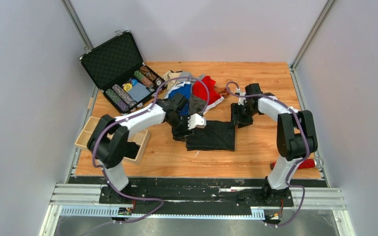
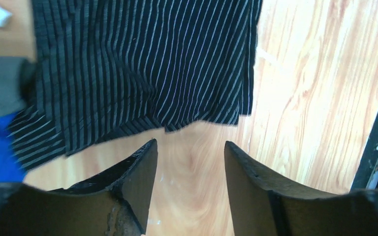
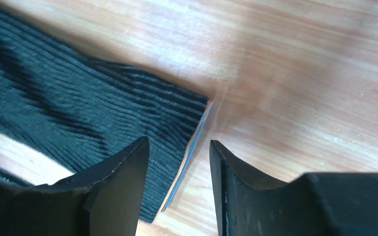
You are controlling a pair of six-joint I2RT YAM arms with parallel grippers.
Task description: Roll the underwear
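Observation:
Dark underwear with thin pale stripes (image 1: 210,136) lies spread as a rough rectangle on the wooden table, below the clothes pile. At its left edge is my left gripper (image 1: 181,137); in the left wrist view the fingers (image 2: 142,169) stand apart with only bare wood between them, and the cloth's wrinkled edge lies just ahead. My right gripper (image 1: 236,123) is over the upper right corner. Seen from the right wrist, its fingers (image 3: 135,167) are parted, with the cloth's side edge (image 3: 184,162) showing in the gap. Neither grips the cloth.
A heap of clothes, with a blue piece (image 1: 183,94) and a red one (image 1: 205,90), lies behind the underwear. An open case (image 1: 113,64) and a wooden tray (image 1: 86,132) stand at the left. Bare table (image 1: 211,164) runs along the front, except for a red bottle at the right.

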